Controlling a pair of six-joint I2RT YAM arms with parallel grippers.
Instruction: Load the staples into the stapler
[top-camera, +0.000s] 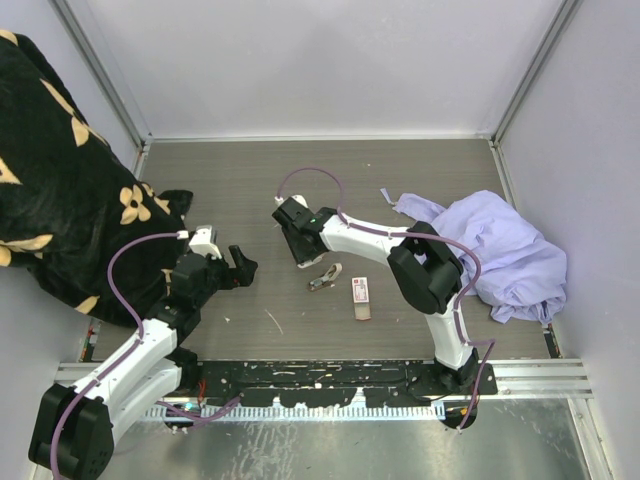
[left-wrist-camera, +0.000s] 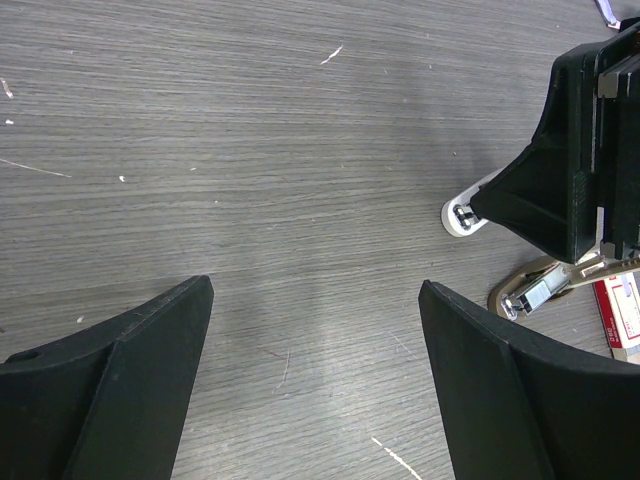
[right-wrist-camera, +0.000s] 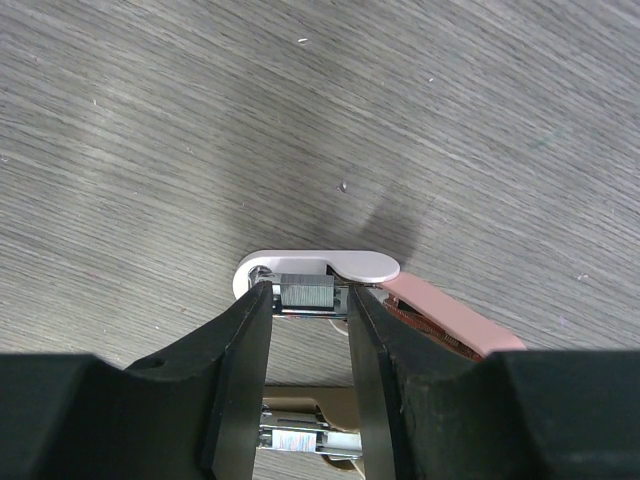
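Note:
A pink-and-white stapler (right-wrist-camera: 365, 265) lies opened on the table, seen close in the right wrist view and mostly hidden under the right arm from above. In its metal channel is a short silver staple strip (right-wrist-camera: 307, 291). My right gripper is shut on that strip, a fingertip at either end of it. A second stapler, brown, is open beside it, with staples showing in its channel; the left wrist view has this brown stapler (left-wrist-camera: 520, 290) at the right. My left gripper stands open over bare table, empty.
A red-and-white box (top-camera: 361, 290) sits right of the brown stapler. Bunched lilac cloth (top-camera: 510, 255) covers the table's right side, and a dark flowered blanket (top-camera: 80, 170) hangs at the left. The back of the table is clear.

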